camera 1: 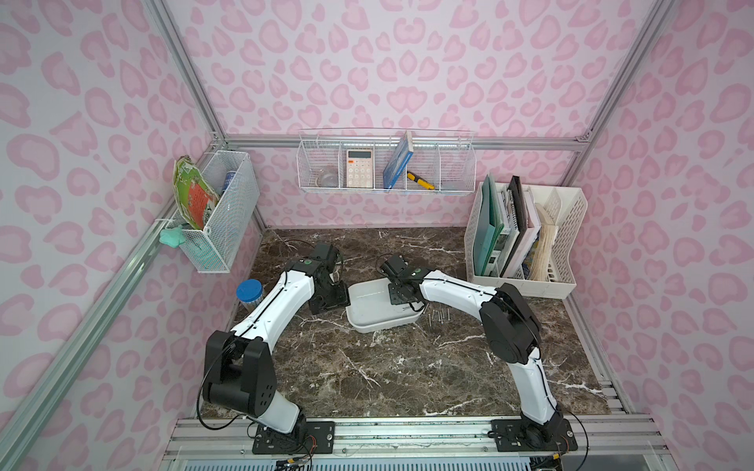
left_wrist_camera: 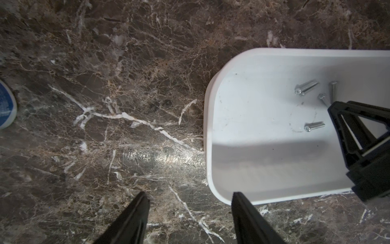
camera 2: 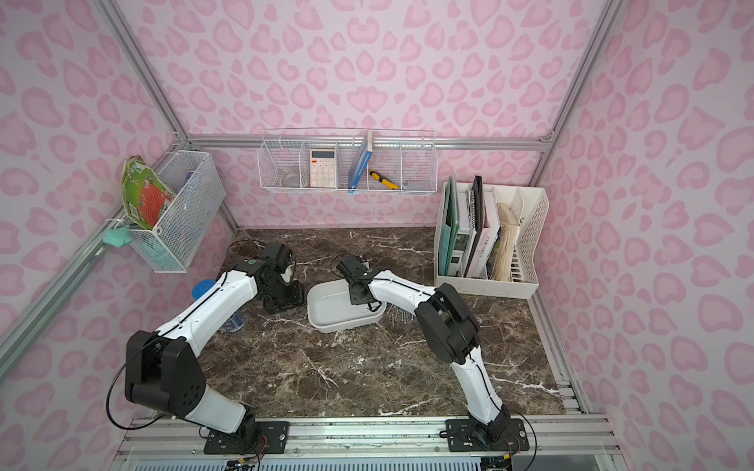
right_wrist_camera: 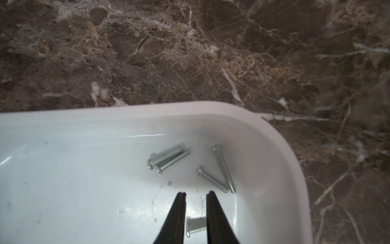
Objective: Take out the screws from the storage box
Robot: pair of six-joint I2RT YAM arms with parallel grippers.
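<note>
A white storage box (camera 1: 369, 316) lies on the marble table between the two arms. Several silver screws rest on its floor: a close pair (right_wrist_camera: 166, 157), two more screws (right_wrist_camera: 222, 168) at the box's end, and one screw (right_wrist_camera: 196, 230) partly behind the right fingers. My right gripper hangs over the inside of the box, its fingers part open with a narrow gap and nothing gripped. My left gripper stands open and empty, left of the box in the top views. In the left wrist view, the right gripper's black fingers (left_wrist_camera: 351, 126) cover part of the box.
Several screws (camera 1: 440, 315) lie on the table just right of the box. A blue-lidded jar (camera 1: 249, 292) stands at the left, and a white file holder (camera 1: 518, 284) at the back right. The front of the table (camera 1: 408, 376) is clear.
</note>
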